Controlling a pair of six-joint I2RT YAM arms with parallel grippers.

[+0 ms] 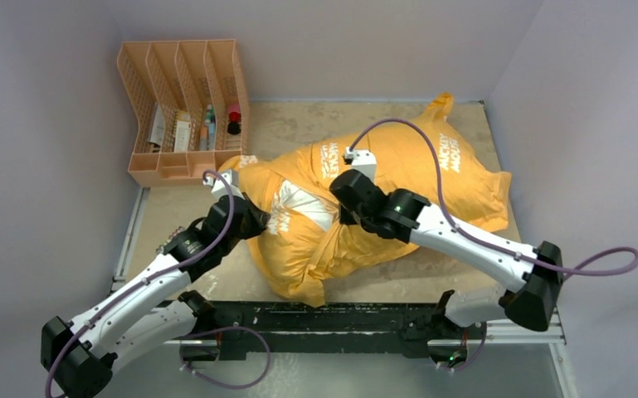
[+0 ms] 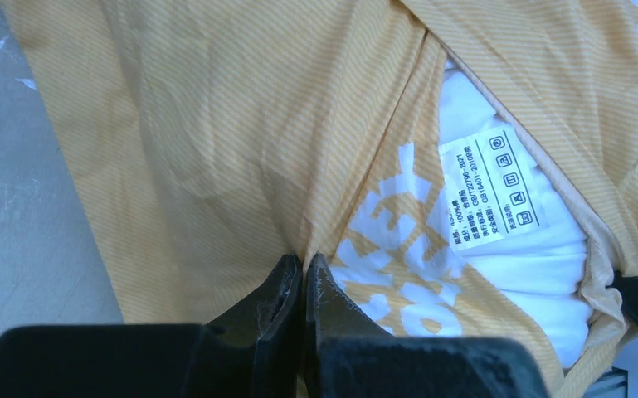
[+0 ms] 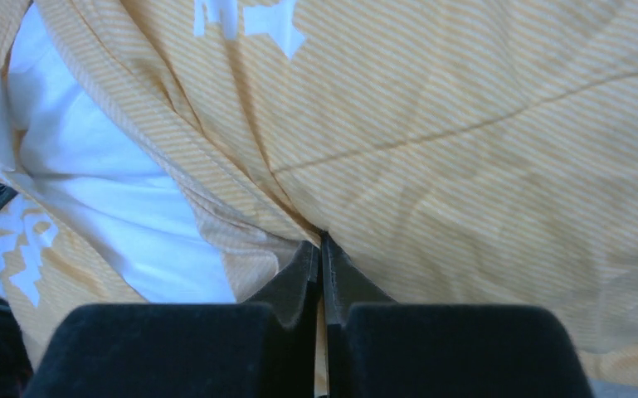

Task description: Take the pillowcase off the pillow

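Observation:
The yellow pillowcase (image 1: 398, 157) with white lettering covers most of the pillow and spreads across the table. Between my two arms its opening gapes, baring the white pillow (image 1: 305, 201); a printed care label (image 2: 495, 187) shows on it in the left wrist view. At the left side of this opening my left gripper is shut on a fold of the pillowcase. My right gripper is shut on the opposite edge of the opening, with cloth pinched between its fingertips. Most of the pillow is hidden under the cloth.
A peach-coloured divided organizer (image 1: 187, 170) holding several small items stands at the back left, close to the pillowcase's left end. Bare tabletop (image 1: 299, 120) shows behind the pillow. A black rail (image 1: 340, 319) runs along the front edge.

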